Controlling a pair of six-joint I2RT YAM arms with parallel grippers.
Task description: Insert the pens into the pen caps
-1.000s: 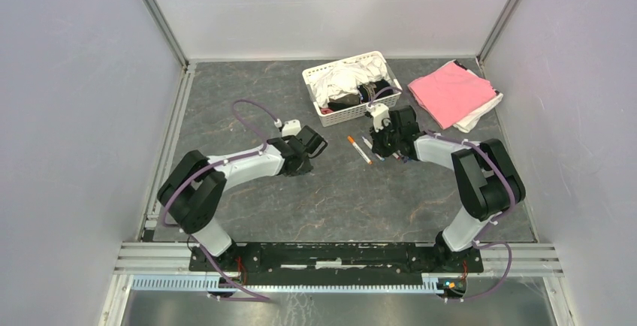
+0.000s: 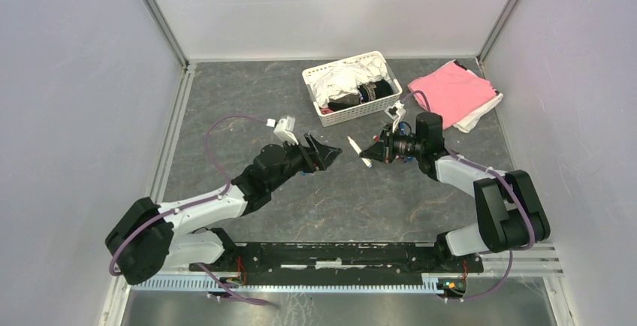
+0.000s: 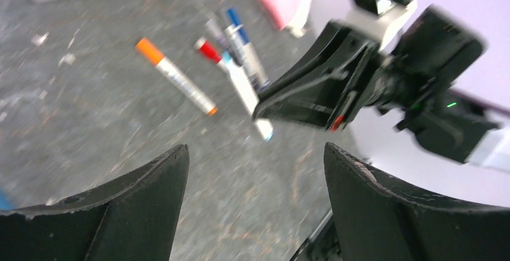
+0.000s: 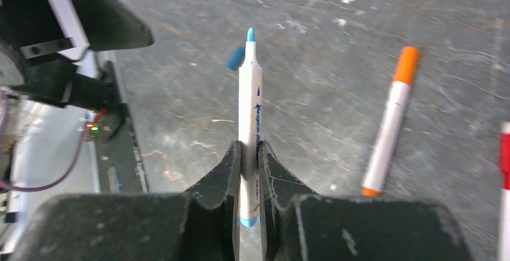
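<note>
My right gripper is shut on a white pen with a light blue tip, raised above the table. My left gripper, part open with nothing seen between its fingers, faces it from the left in the top view. A small blue cap lies on the table left of the held pen in the right wrist view. An orange marker and a red marker lie to the right. The left wrist view also shows a blue marker among several markers near the right gripper.
A white basket of clothes stands at the back, with pink cloths to its right. The middle front of the grey table is clear.
Both grippers have risen from the table and turned toward each other, the left moving slightly right. The white pen is now lifted in my right gripper.
</note>
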